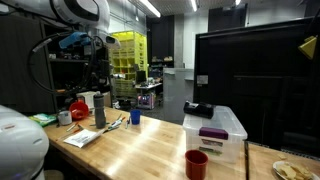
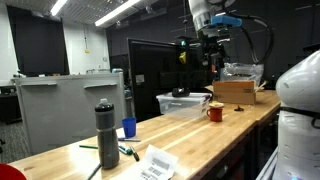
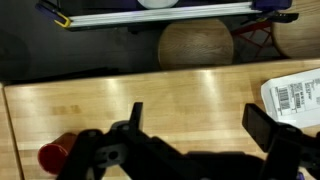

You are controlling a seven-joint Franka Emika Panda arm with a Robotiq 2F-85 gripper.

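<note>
In the wrist view my gripper is open, its two dark fingers wide apart over bare wood. A red mug [image 3: 56, 155] lies off to the left there, and a white printed sheet [image 3: 292, 97] is at the right; both are outside the fingers. Exterior view 1 has the same red mug [image 1: 196, 163] at the table's front and the sheet [image 1: 82, 137] at the left. The arm hangs high above the table in both exterior views, with clear air beneath the gripper.
A dark bottle [image 2: 107, 135] and a blue cup [image 2: 129, 127] stand upright, with pens and small tools nearby. A clear bin [image 1: 230, 124] stands at the table's back right. Stools [image 3: 195, 45] sit beyond the table edge. Mid-table is free.
</note>
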